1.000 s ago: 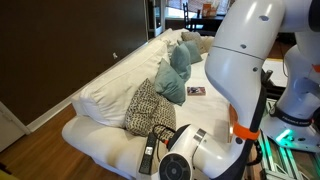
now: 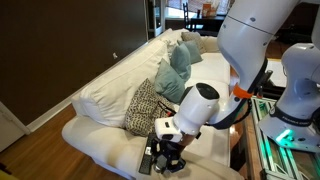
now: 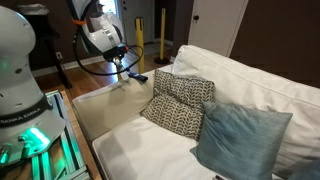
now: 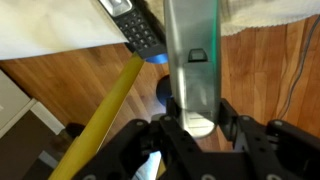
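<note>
In the wrist view, my gripper is shut on a cylindrical object [image 4: 198,75] with a grey-green translucent side and a white round end. A black remote control [image 4: 137,27] lies on the pale couch beside that object. Over the near couch end, exterior view 1 shows my gripper [image 2: 171,152], its dark fingers close to the remote; the held object is hard to make out there. Toward the back left in exterior view 2, the arm reaches over the couch end, where the dark remote [image 3: 137,76] rests.
A patterned cushion [image 3: 178,105] and a teal cushion [image 3: 242,138] lean on the white couch back. Yellow posts [image 3: 140,38] stand beyond the couch end. Wood floor [image 4: 265,80] lies below the couch edge, and the middle of the seat is clear.
The arm's wrist has moved up and away from the camera in exterior view 1, bringing the gripper into sight near the remote. The couch and cushions look unchanged.
</note>
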